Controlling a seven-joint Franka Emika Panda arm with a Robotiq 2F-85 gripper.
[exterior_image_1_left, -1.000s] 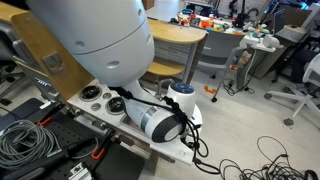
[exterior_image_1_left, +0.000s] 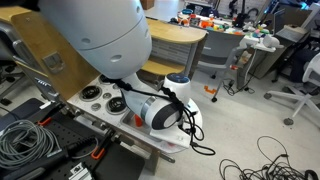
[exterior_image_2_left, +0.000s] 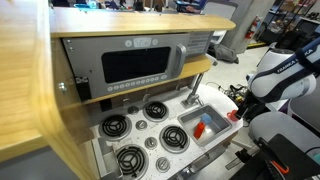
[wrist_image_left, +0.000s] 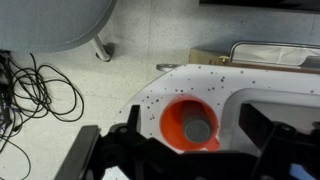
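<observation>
An orange-red cup (wrist_image_left: 170, 122) stands on the white counter corner beside the sink (wrist_image_left: 232, 104) in the wrist view. Something grey and round (wrist_image_left: 197, 128) shows inside its rim. My gripper is open above it, its dark fingers (wrist_image_left: 264, 128) apart on either side of the cup, which is not gripped. In exterior view 2 the red cup (exterior_image_2_left: 234, 115) appears at the counter's right end, close to the arm. A red-orange bottle (exterior_image_2_left: 200, 129) stands in the sink. The fingertips are hard to make out in both exterior views.
Several stove burners (exterior_image_2_left: 117, 125) and a microwave (exterior_image_2_left: 132, 66) lie to the left in exterior view 2. A faucet (exterior_image_2_left: 193, 98) rises behind the sink. Loose cables (wrist_image_left: 38, 88) and a grey round seat (wrist_image_left: 55, 22) are beyond the counter in the wrist view.
The white arm has shifted, its elbow a little higher in exterior view 1 and its lower part tilted differently. Objects on the counter show no visible movement.
</observation>
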